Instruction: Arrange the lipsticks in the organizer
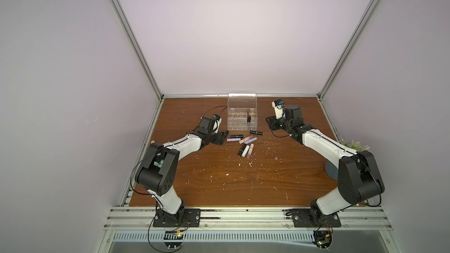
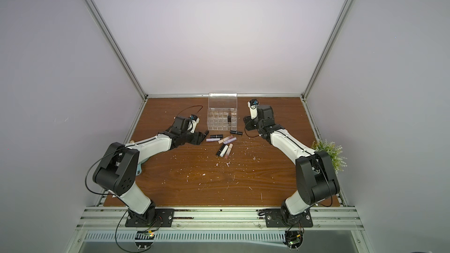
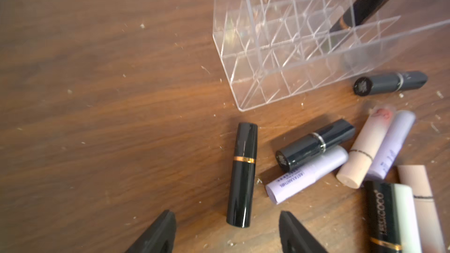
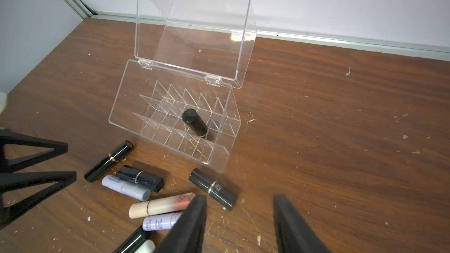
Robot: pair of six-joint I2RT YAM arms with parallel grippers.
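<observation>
A clear organizer [image 4: 174,107] with a divided inside stands at the back middle, its lid swung open. One black lipstick [image 4: 195,122] stands in one of its compartments. In front of it several lipsticks lie on the table: a black one with a gold band [image 3: 242,175], black ones with silver bands [image 3: 315,144] [image 4: 212,188], lilac ones [image 3: 307,174] and pinkish ones [image 3: 366,146]. My left gripper is open, its fingers on either side of the gold-banded lipstick's near end, not touching it. Open and empty, my right gripper hovers right of the organizer.
A black-and-gold lipstick [image 3: 385,215], a white one [image 3: 406,217] and a pink one [image 3: 421,206] lie side by side nearer the front. White crumbs dot the wood. A potted plant [image 2: 330,154] stands at the right edge. The table right of the organizer is clear.
</observation>
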